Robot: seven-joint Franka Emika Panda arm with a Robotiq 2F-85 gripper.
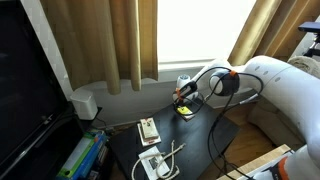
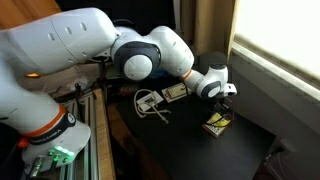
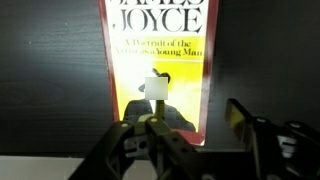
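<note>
A paperback point(image 3: 190, 70) with a yellow, red-bordered cover reading "James Joyce" lies flat on the dark table, below my gripper in the wrist view. On its cover shows a small white square point(image 3: 157, 88), near the left fingertip; I cannot tell whether it is a loose block or flat. The gripper stands open over the lower part of the book, and I see nothing gripped between the dark, blurred fingers. In exterior view 2 the book point(image 2: 217, 123) is small, just under the white-bodied gripper point(image 2: 223, 108).
A power strip and white cable point(image 1: 165, 160) lie on the table to the left, near another book point(image 1: 149, 130). More books point(image 1: 84, 157) sit farther left. Dark tabletop point(image 2: 200, 155) is clear in front of the yellow book.
</note>
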